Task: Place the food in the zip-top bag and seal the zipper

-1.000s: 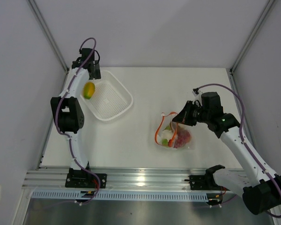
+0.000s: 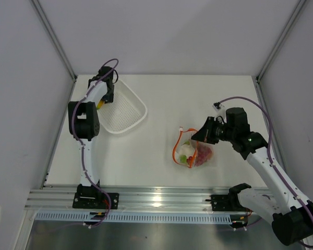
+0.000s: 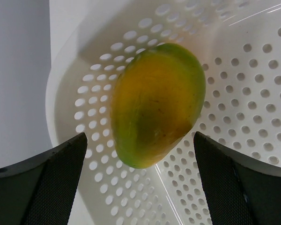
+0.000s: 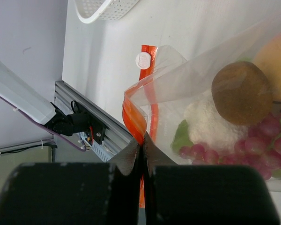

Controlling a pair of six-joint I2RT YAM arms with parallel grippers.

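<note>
A yellow-green mango (image 3: 157,105) lies against the wall of the white perforated basket (image 2: 122,112). Above it is my left gripper, open, one finger to each side of the fruit and clear of it. In the top view the left arm covers most of the mango. The clear zip top bag (image 4: 171,86) with orange zipper edging (image 4: 134,115) stands gaping on the table. Pink grapes (image 4: 257,147), a brown round fruit (image 4: 241,93) and a whitish item (image 4: 208,122) show inside it. My right gripper is shut on the bag's orange edge.
Bare white table (image 2: 156,104) lies between the basket and the bag. The basket stands at the far left, close to the side wall. A metal rail (image 2: 156,195) runs along the table's front edge.
My left gripper has come down and toward the front right, over the mango, which is now mostly covered from above. The right arm and bag have hardly moved.
</note>
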